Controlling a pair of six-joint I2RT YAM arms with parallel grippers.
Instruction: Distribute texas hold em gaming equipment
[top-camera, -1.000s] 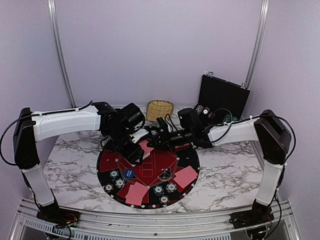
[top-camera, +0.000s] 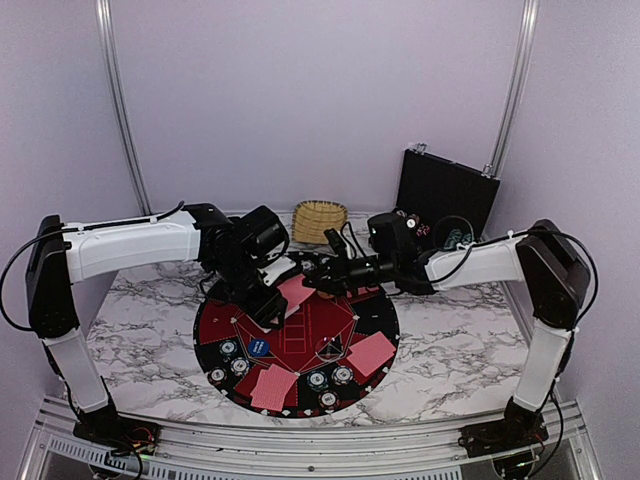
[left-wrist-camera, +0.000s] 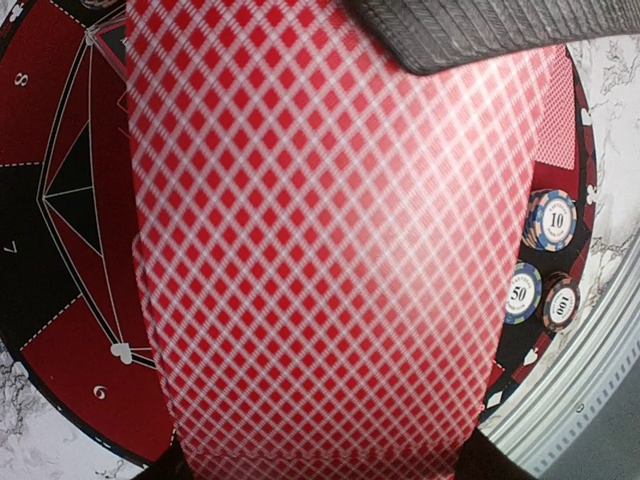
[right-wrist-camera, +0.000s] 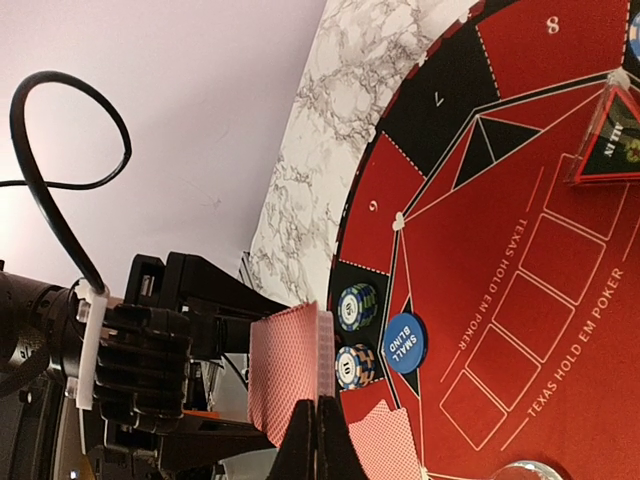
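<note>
Over the round red-and-black poker mat (top-camera: 300, 350), my left gripper (top-camera: 270, 300) is shut on a stack of red checked cards (left-wrist-camera: 330, 240), which fills much of the left wrist view. My right gripper (top-camera: 315, 280) is shut at the upper edge of that stack; in the right wrist view its fingertips overlap the cards (right-wrist-camera: 285, 360), and whether anything thin is between them is unclear. Card piles (top-camera: 371, 352) lie on the mat's front. A blue small blind button (right-wrist-camera: 405, 342) and chip stacks (right-wrist-camera: 356, 307) sit on the mat.
An open black case (top-camera: 445, 180) with chips stands at the back right, a woven basket (top-camera: 319, 220) at the back centre. An all-in triangle (right-wrist-camera: 615, 140) lies on the mat. Bare marble shows either side of the mat.
My right gripper and forearm have shifted slightly rightward in the top view. My left arm stays where it was, holding the cards.
</note>
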